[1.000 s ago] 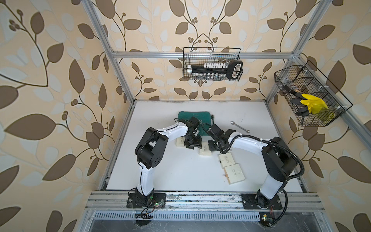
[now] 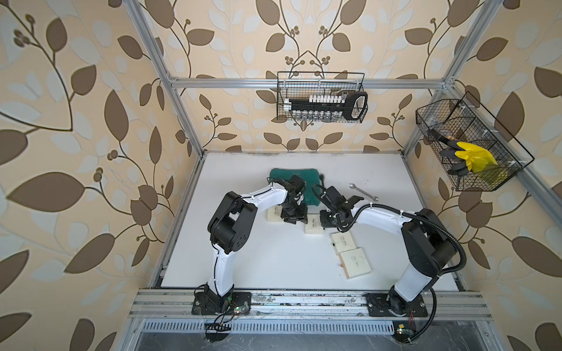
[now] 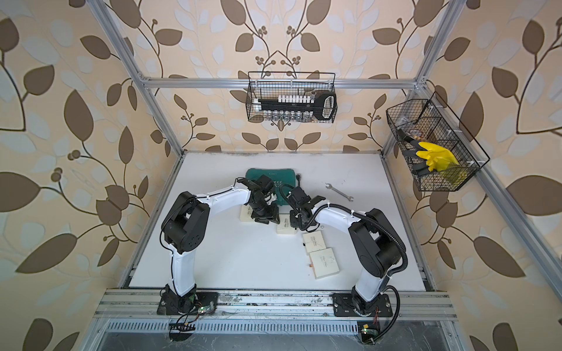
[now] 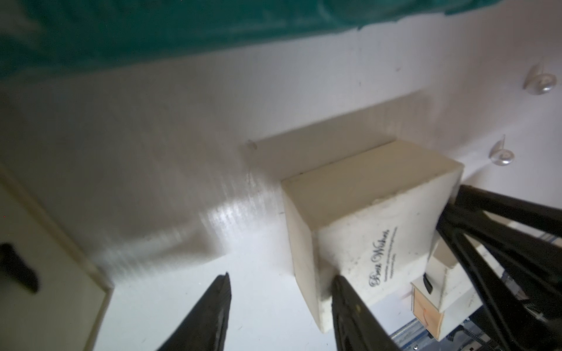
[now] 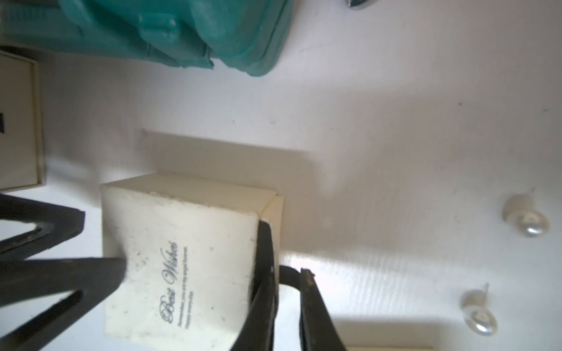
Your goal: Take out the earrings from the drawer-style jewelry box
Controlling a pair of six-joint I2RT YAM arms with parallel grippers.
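Note:
A cream "Best Wishes" box [image 4: 374, 234] sits between my grippers, its drawer edge [image 5: 278, 210] showing slightly at the right side. My left gripper is part open at the box's left side. One of its fingers [image 4: 345, 310] overlaps the box's edge; the other stands clear. On the opposite side, my right gripper is part open, its tips beside the black ribbon pull [image 5: 287, 273]; whether they touch it I cannot tell. Two pearl earrings [image 5: 527, 222] lie apart on the table to the right. The box's inside is hidden.
Behind the box lies a green case [image 5: 164, 35]. Another cream box [image 4: 46, 257] is at the left, and two more cream boxes [image 2: 354, 263] stand at the front right. A wrench [image 2: 363, 192] lies at the back right. The front left of the table is clear.
The box has shifted slightly to the right. Both arms have moved a little to the right, the right gripper somewhat more than the left.

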